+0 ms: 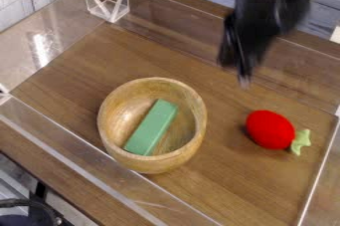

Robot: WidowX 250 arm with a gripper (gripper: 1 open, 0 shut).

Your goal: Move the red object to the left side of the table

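The red object, rounded with a pale green leafy end, lies on the right part of the wooden table. High in the picture, the dark gripper is beyond and above it, well apart from it. Motion blur smears the fingers, so how far they stand apart cannot be made out. No held thing shows at their tips.
Left of the red object stands a round wooden bowl with a green block inside. A clear folded plastic piece sits at the far left corner. Transparent walls edge the table; bare wood lies left of the bowl.
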